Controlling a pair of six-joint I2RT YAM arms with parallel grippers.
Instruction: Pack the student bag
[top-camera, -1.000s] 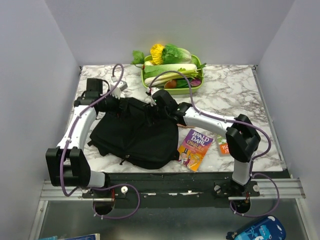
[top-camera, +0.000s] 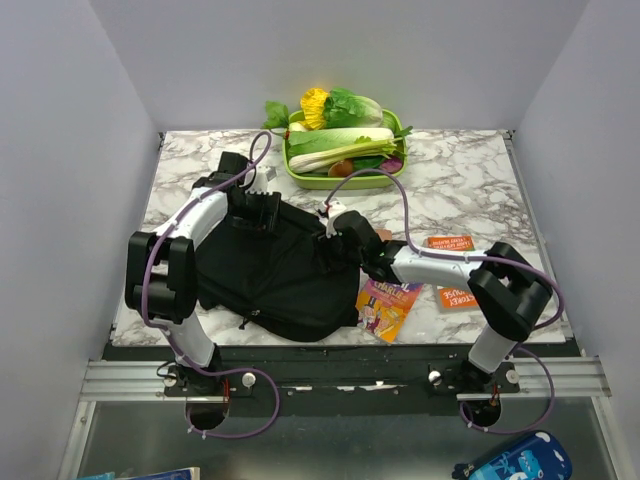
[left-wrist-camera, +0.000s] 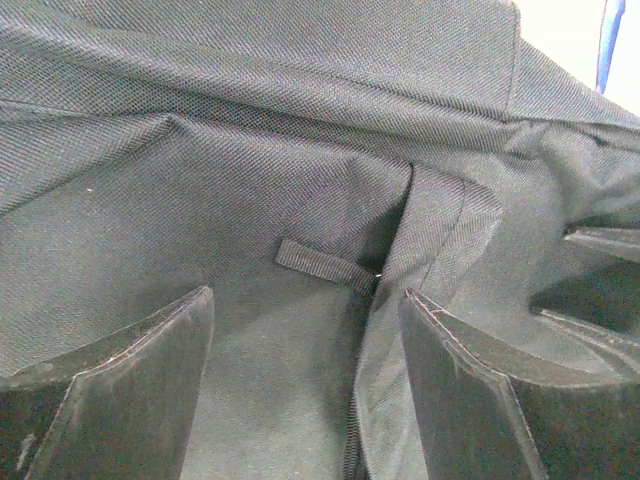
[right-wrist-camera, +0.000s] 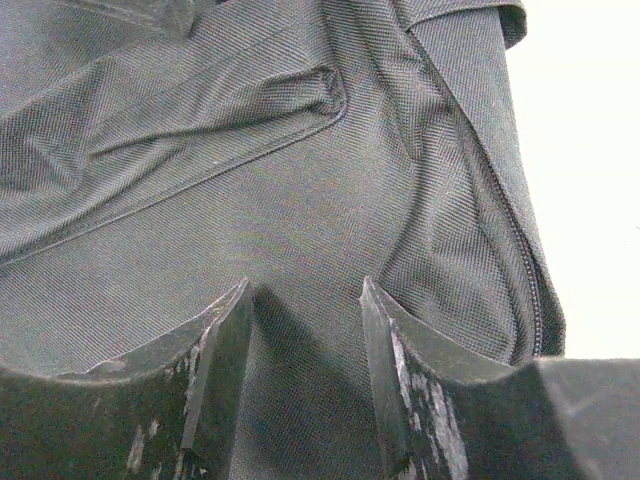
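Note:
A black fabric bag (top-camera: 280, 300) lies across the left middle of the table. My left gripper (top-camera: 255, 220) hangs over its upper left part; in the left wrist view its fingers (left-wrist-camera: 480, 420) are apart over a zipper flap (left-wrist-camera: 430, 230), nothing clearly between them. My right gripper (top-camera: 330, 250) is over the bag's right part; in the right wrist view its fingers (right-wrist-camera: 410, 400) stand apart above bare fabric near a zipped edge. Books, one a Roald Dahl book (top-camera: 388, 308), the other orange (top-camera: 455, 298), lie right of the bag, partly hidden by my right arm.
A green basket of vegetables (top-camera: 310, 178) stands at the back. The table is clear at the back right. A blue case (top-camera: 520, 460) lies below, beyond the front edge.
Both arms have moved rightward, the left also toward the back and the right a little toward the front, over the last second. The bag's left part has shifted slightly rightward with its folds changed.

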